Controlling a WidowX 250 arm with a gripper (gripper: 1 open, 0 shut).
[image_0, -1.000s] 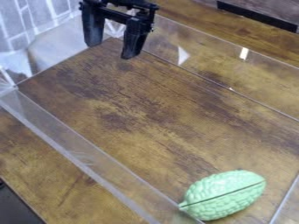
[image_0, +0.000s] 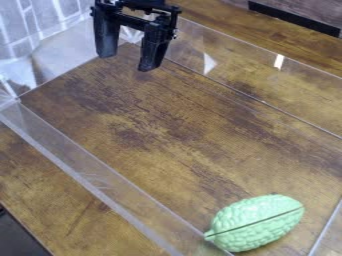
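Note:
My gripper (image_0: 128, 52) hangs at the top left, above the back corner of a clear-walled enclosure, its two black fingers apart with nothing between them. A pale green, bumpy oblong object (image_0: 254, 220), shaped like a bitter melon, lies on the wooden floor at the front right, well away from the gripper.
Clear plastic walls (image_0: 80, 170) border the wooden work area (image_0: 160, 130), whose middle is bare. A whitish translucent curtain (image_0: 34, 40) hangs at the back left, and a dark strip runs along the top right.

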